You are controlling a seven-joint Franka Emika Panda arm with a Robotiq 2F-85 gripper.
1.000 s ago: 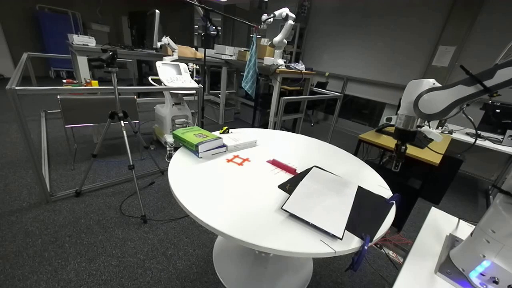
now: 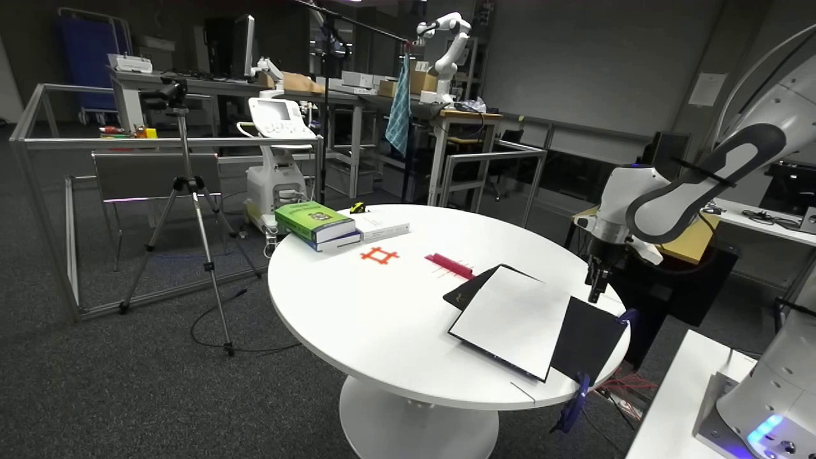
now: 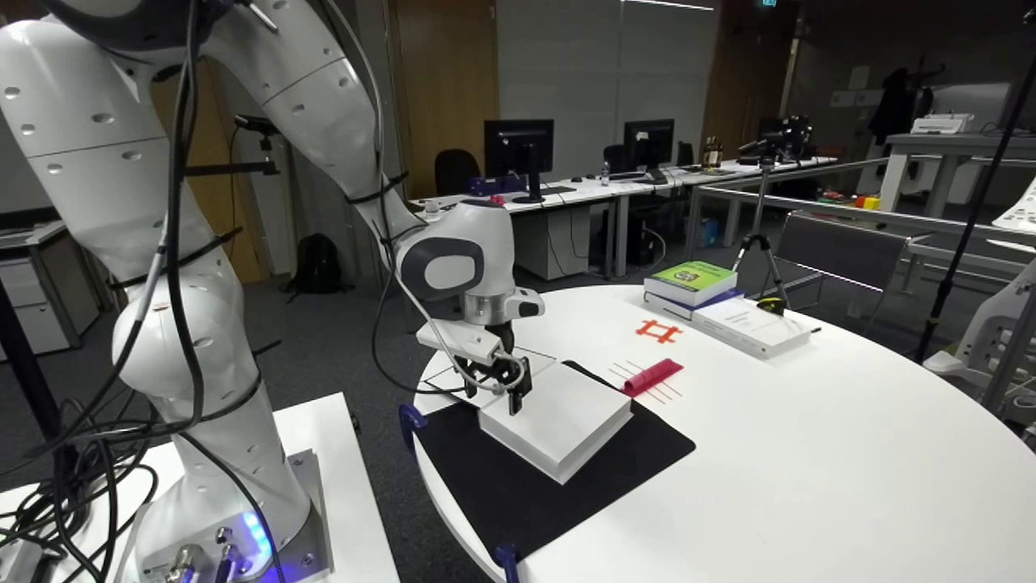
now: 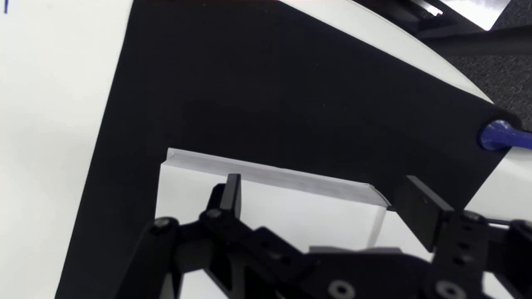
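A thick white book or box (image 2: 514, 320) lies on the black mat (image 2: 587, 340), which is held at the round table's edge; its pale side faces show in exterior view 2 (image 3: 563, 413). My gripper (image 2: 595, 297) hangs low near the table's right edge, above the mat side of the white block. In the wrist view my gripper is open, its two fingers (image 4: 230, 196) far apart. One finger overlaps the white top face (image 4: 279, 214), the other appears around the block's right end. No grasp shows, and whether a fingertip touches the block I cannot tell.
Blue clamps (image 2: 570, 409) grip the mat at the table rim. A magenta piece (image 3: 652, 377) and an orange frame (image 3: 660, 331) lie farther in. Stacked books, the top one green (image 2: 315, 220), stand at the far side. The table's middle left is clear.
The arm has come down and toward the table, so the gripper moved left and lower in exterior view 1. The white block and the other table items have not moved.
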